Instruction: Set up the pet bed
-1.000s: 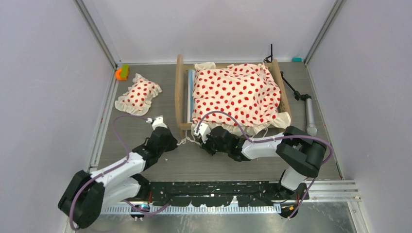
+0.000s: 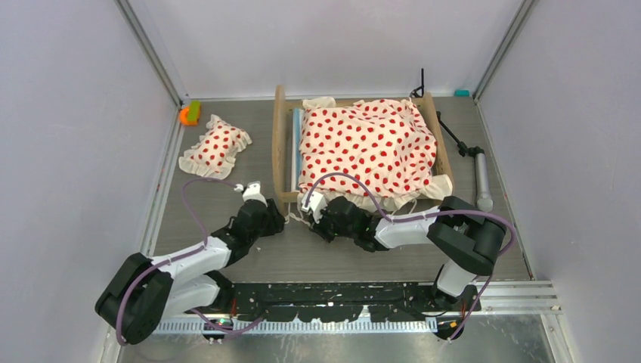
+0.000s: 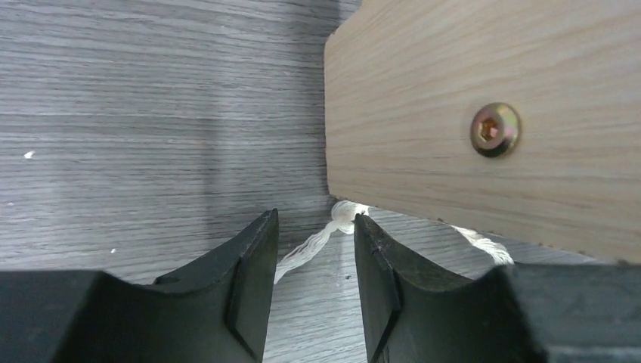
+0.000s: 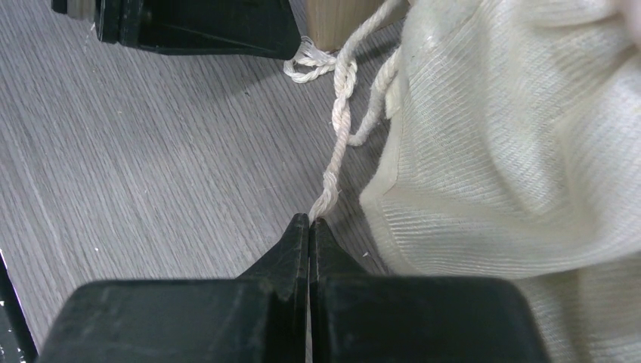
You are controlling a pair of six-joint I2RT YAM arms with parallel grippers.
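Note:
A wooden pet bed frame (image 2: 280,144) holds a cream cushion with red dots (image 2: 366,147). White cord hangs at the frame's near left corner. In the right wrist view, my right gripper is shut on one end of a twisted white cord (image 4: 330,181), beside the cushion's cream edge (image 4: 484,219). My left gripper stands open by the wooden corner (image 3: 423,128). A knotted white cord end (image 3: 310,246) lies in the space between its fingers in the left wrist view; whether they touch it I cannot tell.
A small dotted pillow (image 2: 218,147) lies at the left, near an orange and green object (image 2: 190,113). To the right of the bed rests a grey tube on a black stand (image 2: 483,178). Floor in front of the bed is clear between the arms.
My left gripper has moved slightly right, closer to the frame's near left corner. The right arm and the cushion have stayed in place.

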